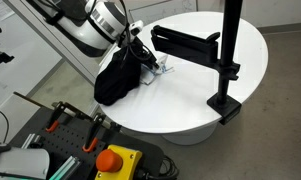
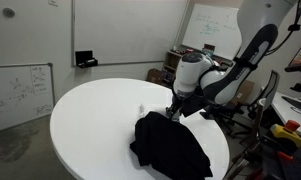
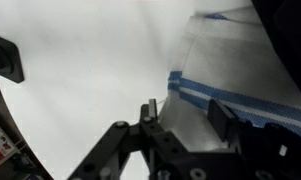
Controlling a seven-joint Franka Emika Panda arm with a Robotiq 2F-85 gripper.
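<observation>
A white cloth with blue stripes [image 3: 245, 103] lies rumpled on the white table, filling much of the right side in the wrist view. In exterior view 1 only a small part of this striped cloth [image 1: 158, 70] shows beside the black cloth. My gripper is down at the striped cloth, its two fingers apart, with a raised fold of the cloth between and below them. Whether both fingers touch the fold cannot be made out. The black cloth [image 2: 172, 148] lies in a heap close by the gripper and covers part of the view of it.
The round white table [image 2: 85, 125] has wide clear room away from the cloths. A black post with a bracket [image 1: 224, 75] stands at the table's edge. Beside the table are a red button on a yellow box [image 1: 112, 160] and dark equipment.
</observation>
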